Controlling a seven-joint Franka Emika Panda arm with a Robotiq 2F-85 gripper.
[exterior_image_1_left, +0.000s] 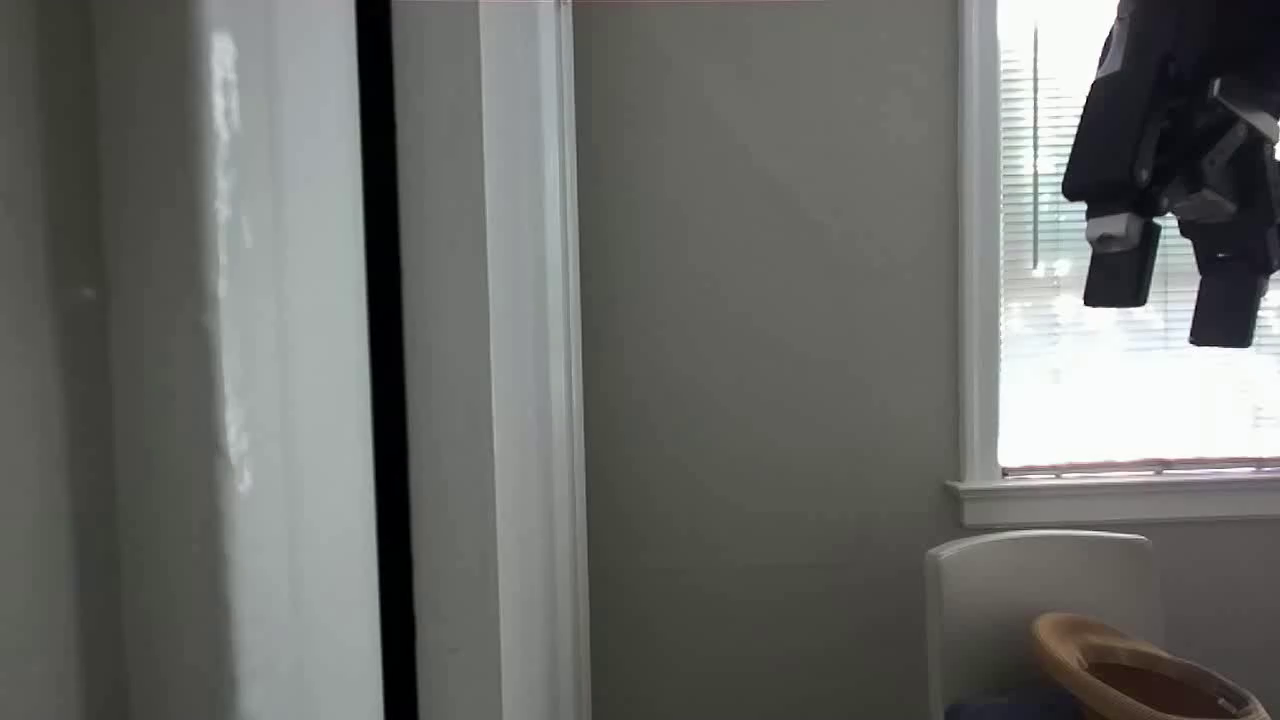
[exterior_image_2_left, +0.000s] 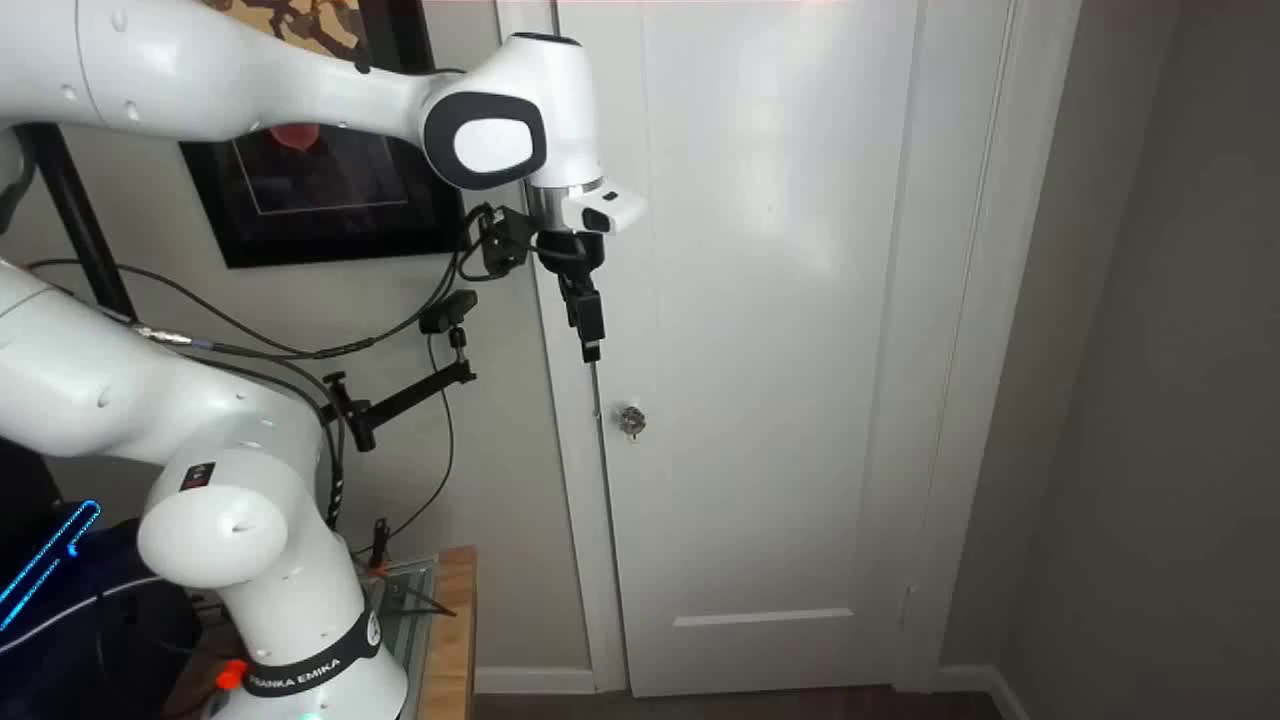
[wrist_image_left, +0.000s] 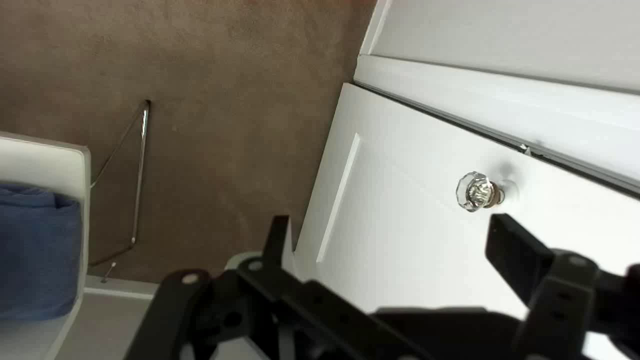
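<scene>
A white door (exterior_image_2_left: 768, 396) stands in its frame, with a dark line along its knob-side edge. Its clear faceted glass knob (exterior_image_2_left: 631, 420) sits near that edge; the wrist view shows the same knob (wrist_image_left: 475, 192) beyond my right finger. My gripper (exterior_image_2_left: 588, 356) points downward, higher than the knob and a little to its left in exterior view 2. In the wrist view the gripper is open, its black fingers wide apart with nothing between them. Against the bright window, exterior view 1 also shows the gripper (exterior_image_1_left: 1179, 314) with a gap between its fingertips.
A white chair (wrist_image_left: 84, 180) with blue cloth (wrist_image_left: 39, 252) stands on the brown floor (wrist_image_left: 228, 120). A tan round-rimmed object (exterior_image_1_left: 1068, 648) rests by the chair. Cables (exterior_image_2_left: 288, 354) and a camera bracket (exterior_image_2_left: 414, 396) lie left of the door. Floor before the door looks clear.
</scene>
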